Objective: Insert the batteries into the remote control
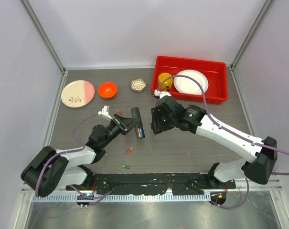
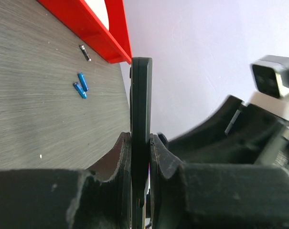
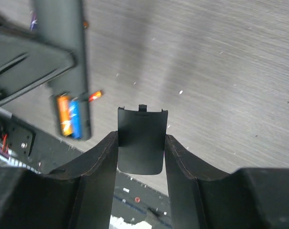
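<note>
My left gripper (image 1: 130,123) is shut on the dark remote control (image 1: 136,114), seen edge-on in the left wrist view (image 2: 140,95). Its open compartment holds an orange battery (image 3: 64,114) and a blue battery (image 3: 75,119). My right gripper holds a small black battery cover (image 3: 141,148) between its fingertips, just right of the remote above the table. Loose blue batteries (image 2: 80,89) and a dark one (image 2: 84,52) lie near the red bin; orange batteries (image 1: 129,150) and a green one (image 1: 125,166) lie on the table.
The red bin (image 1: 221,81) at the back right holds a yellow mug (image 1: 165,78) and white plate (image 1: 191,78). An orange bowl (image 1: 107,89), a pink-edged plate (image 1: 77,93) and a patterned dish (image 1: 138,84) stand at the back. The middle table is fairly clear.
</note>
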